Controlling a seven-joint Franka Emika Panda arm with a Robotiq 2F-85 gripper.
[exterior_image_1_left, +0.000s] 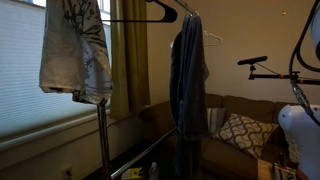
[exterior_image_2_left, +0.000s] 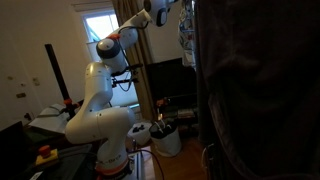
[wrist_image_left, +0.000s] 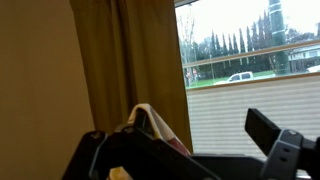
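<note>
In the wrist view my gripper is open, its two black fingers wide apart. A piece of pale, reddish-edged cloth shows behind the left finger; whether they touch is unclear. A light printed garment hangs at the left in exterior view 1. Beside it is a bare black hanger, then dark garments hanging further right. My white arm rises on the left in exterior view 2 and reaches over the top. The gripper cannot be made out in either exterior view.
A metal rack pole stands below the clothes. Large dark cloth blocks the right of exterior view 2. Beyond lie a brown sofa with a patterned pillow, a curtain and a window blind.
</note>
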